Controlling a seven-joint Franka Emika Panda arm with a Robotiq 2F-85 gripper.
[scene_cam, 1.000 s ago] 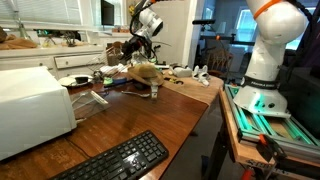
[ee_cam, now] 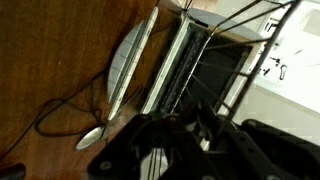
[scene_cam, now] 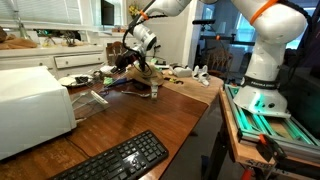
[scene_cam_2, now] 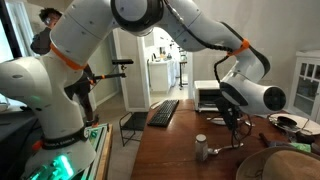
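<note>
My gripper is shut on a thin-wired object, whose dark rods spread from the fingers toward the upper right in the wrist view. Its full shape is cut off there, so I cannot tell what it is. In exterior view 2 the gripper is low over the table's far part, among dark items. Exterior view 1 has the gripper at the back of the table, too small to show its fingers clearly.
In the wrist view, a spoon and a dark cable lie on the wood. A silver canister stands nearby. A black keyboard and white box occupy the near left; bare tabletop lies beside them.
Over the last second the arm has come down at the back of the table, bringing my gripper lower. The objects on the near table have not visibly moved.
</note>
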